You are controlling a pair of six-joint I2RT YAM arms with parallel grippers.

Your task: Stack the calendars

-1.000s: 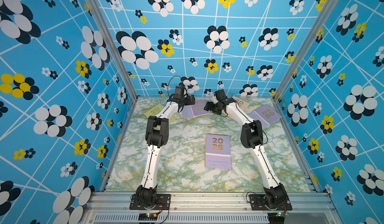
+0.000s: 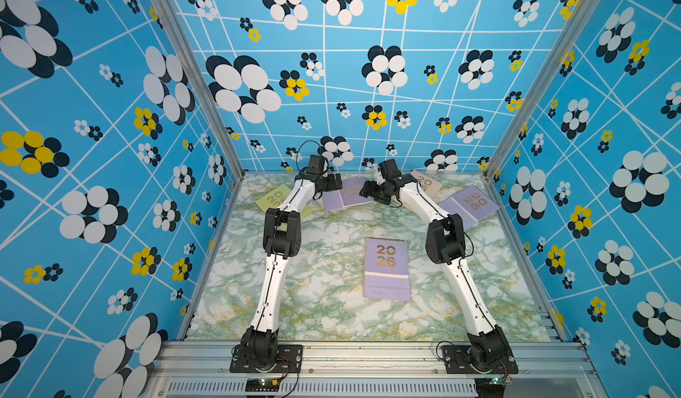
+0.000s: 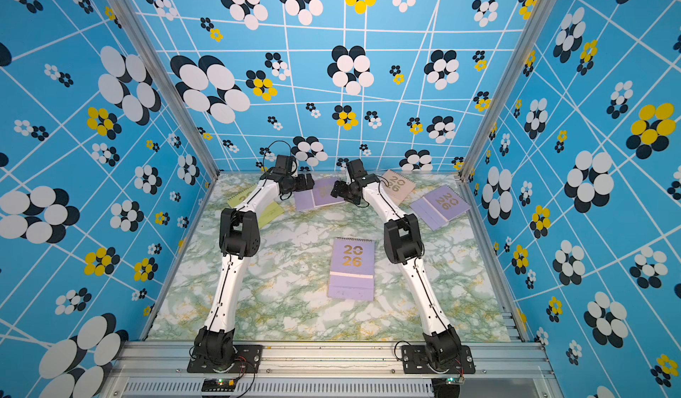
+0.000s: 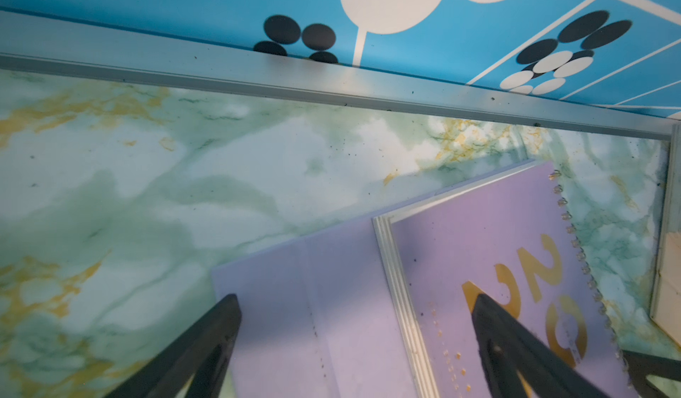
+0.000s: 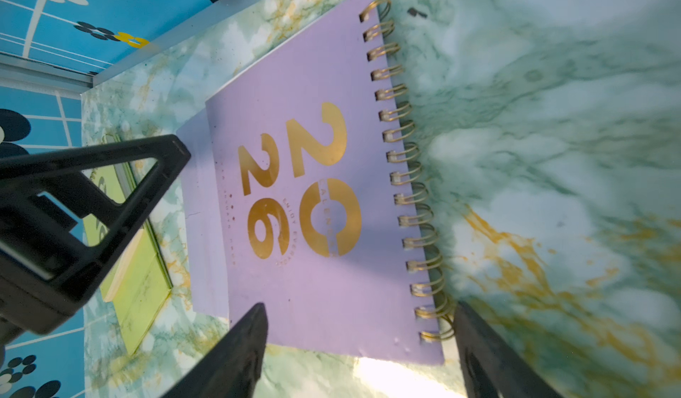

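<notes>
A lilac calendar (image 4: pixel 496 256) lies at the back centre, its spiral edge to the right in the left wrist view, with a flat lilac sheet (image 4: pixel 340 284) beside its pages. My left gripper hangs open over it. My right gripper is open at this calendar's spiral end, nothing seen gripped. A second lilac 2026 calendar (image 2: pixel 386 268) lies front centre. A green calendar (image 2: pixel 273 195) is at back left, partly hidden by my left arm; a beige one (image 2: pixel 427 183) and another lilac one (image 2: pixel 469 206) are at back right.
The metal rail (image 4: pixel 283 78) along the back wall is close behind the grippers. My two grippers are near each other. Bare marble table (image 2: pixel 319 284) is free around the front calendar, between the arm bases and at both sides.
My left gripper and forearm have shifted slightly over the last second, the gripper a little to the left. The right arm and calendars look unmoved.
</notes>
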